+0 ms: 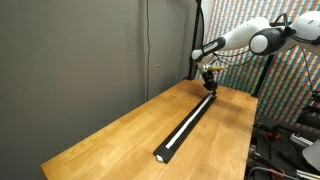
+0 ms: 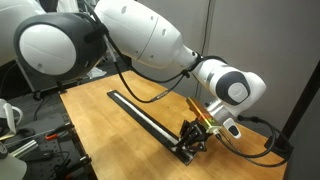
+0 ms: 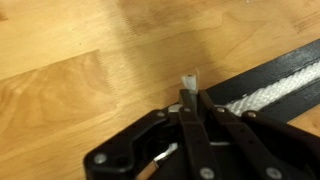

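Observation:
A long black bar (image 1: 186,128) lies on the wooden table with a white strip along its middle. In the wrist view the white strip (image 3: 262,97) has a braided look, like a cord, within the black bar (image 3: 290,72). My gripper (image 2: 186,148) is low at one end of the bar, the far end in exterior view 1. In the wrist view, my gripper is shut, and a small pale piece (image 3: 189,82) shows at its fingertips. What that piece belongs to is hard to make out. The fingers hide part of the bar's end.
Bare wooden table (image 1: 110,135) stretches along both sides of the bar. A grey wall panel (image 1: 90,70) stands behind it. A dark cable (image 2: 255,151) loops beside the gripper.

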